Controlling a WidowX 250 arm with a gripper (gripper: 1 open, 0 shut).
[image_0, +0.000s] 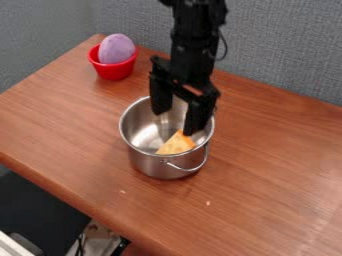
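Note:
My black gripper (175, 114) has its open fingers reaching down into the top of a steel pot (152, 160) with a side handle. Inside the pot lies an orange-yellow wedge (174, 145), just below the fingers, partly hidden by the pot's front wall. Nothing shows held between the fingers.
A red bowl (112, 69) holding a purple egg-shaped object (116, 46) stands at the back left. The wooden table (267, 170) is clear on the right; its front left edge drops to a dark area, and a grey padded wall runs behind.

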